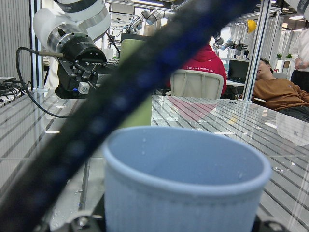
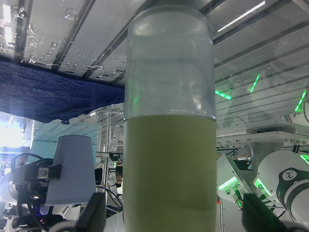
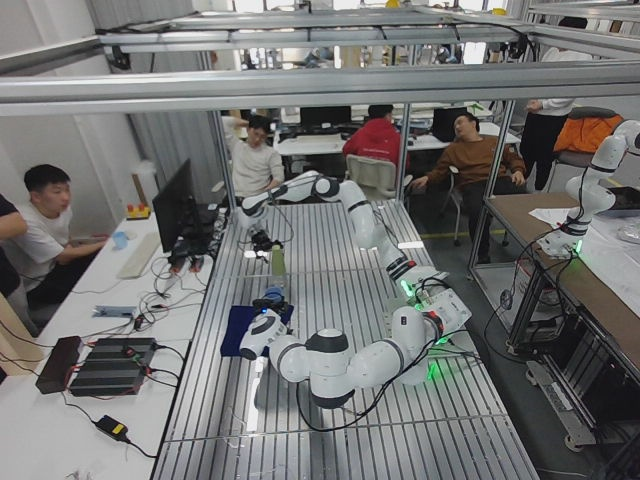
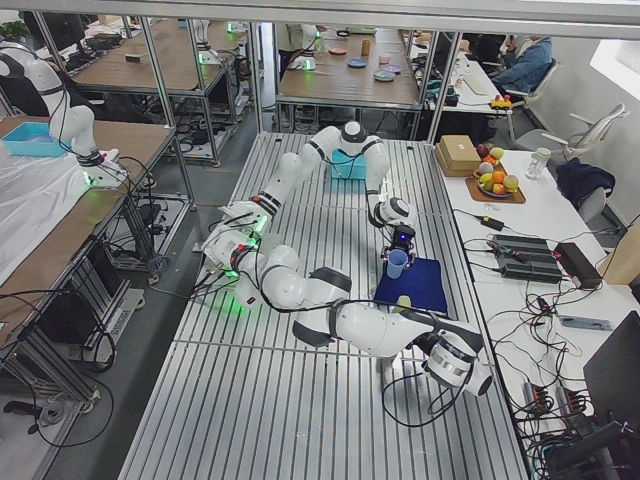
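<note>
A light blue cup (image 1: 186, 193) fills the lower left wrist view, upright, with my left gripper (image 4: 398, 245) shut on it above the dark blue cloth (image 4: 425, 285). Its inside bottom is hidden. A bottle (image 2: 169, 169) with a solid pale green upper part, clear at the bottom end, stands between the fingers of my right gripper, which is open around it. In the camera left view the bottle (image 3: 278, 262) is just beyond the cup (image 3: 273, 295). A dark blurred band crosses the left wrist view, partly covering the bottle.
The slatted metal table (image 3: 340, 440) has bare room around the arms. A cyan bin (image 4: 348, 172) stands at the far end in the camera right view. The side desk (image 3: 90, 430) holds electronics, cables and a monitor; people sit around it and behind.
</note>
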